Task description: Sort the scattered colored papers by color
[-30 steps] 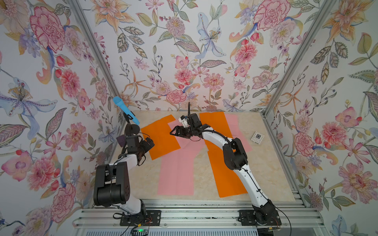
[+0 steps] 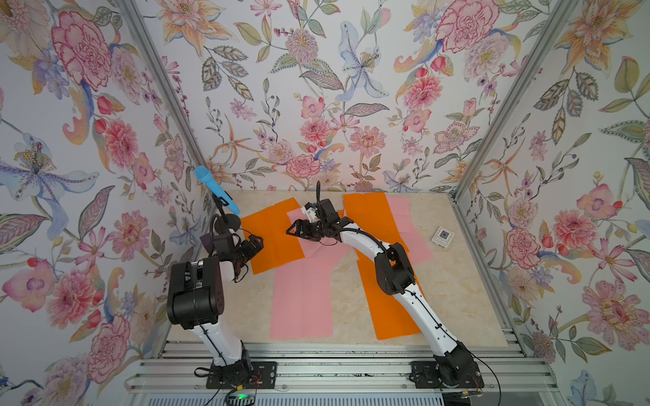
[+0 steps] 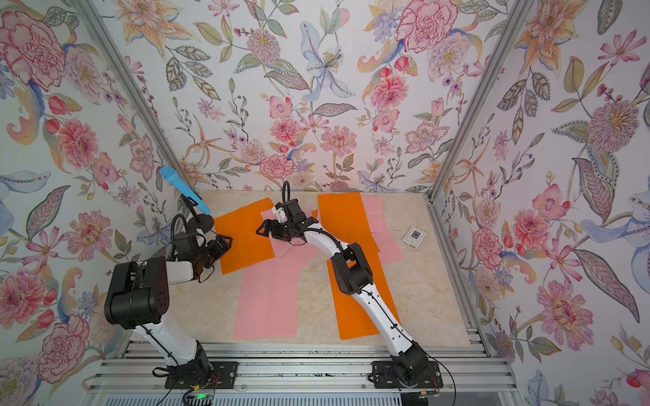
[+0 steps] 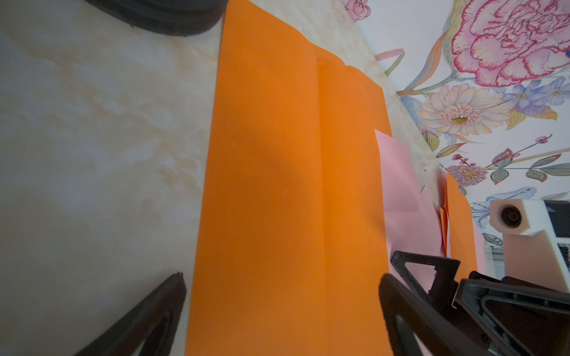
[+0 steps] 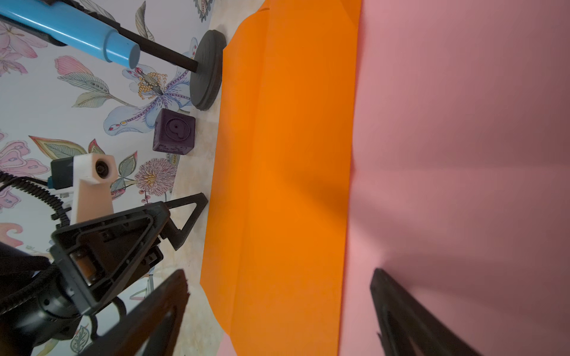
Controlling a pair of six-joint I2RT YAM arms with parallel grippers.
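Observation:
Orange sheets lie at the back left (image 2: pixel 271 240), back right (image 2: pixel 369 216) and front right (image 2: pixel 389 318). Pink sheets lie at the front middle (image 2: pixel 301 304) and back right (image 2: pixel 416 243), with more pink under my right arm. My left gripper hangs open over the left orange sheet's outer edge, nothing between its fingers. My right gripper is over the seam where that orange sheet meets the pink, its fingers apart and holding nothing visible.
A blue microphone (image 2: pixel 210 182) on a black stand is at the back left, with a purple cube (image 5: pixel 174 131) beside it. A small printed card (image 2: pixel 442 237) lies at the right. Bare table shows at both sides.
My left arm has shifted, its elbow moving back from the front edge. My right gripper has moved left and slightly down. The left orange sheet's right edge appears slightly further left.

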